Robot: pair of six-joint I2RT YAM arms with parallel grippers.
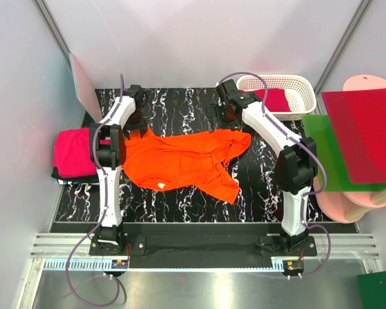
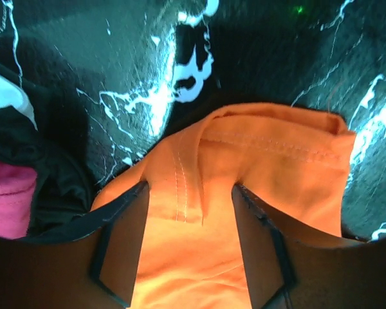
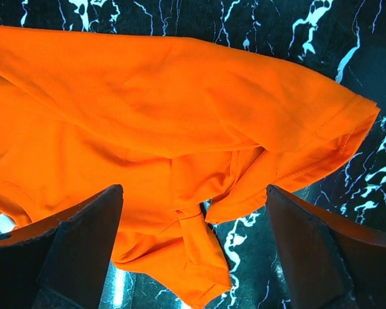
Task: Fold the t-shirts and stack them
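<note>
An orange t-shirt (image 1: 174, 161) lies spread and partly folded over on the dark marbled table, its top edge turned down and one sleeve pointing toward the front. Over its far left corner is my left gripper, fingers part open, with a raised fold of orange cloth (image 2: 192, 167) showing between and beyond the fingers; no grip shows. My right gripper hangs open above the right part of the shirt, apart from the cloth. Folded pink and black shirts (image 1: 75, 154) form a stack at the left.
A white basket (image 1: 307, 96) with red cloth (image 1: 270, 100) inside stands at the back right. Red and green boards (image 1: 373, 135) border the right side. Bare table (image 1: 180, 106) shows behind the shirt and in front of it.
</note>
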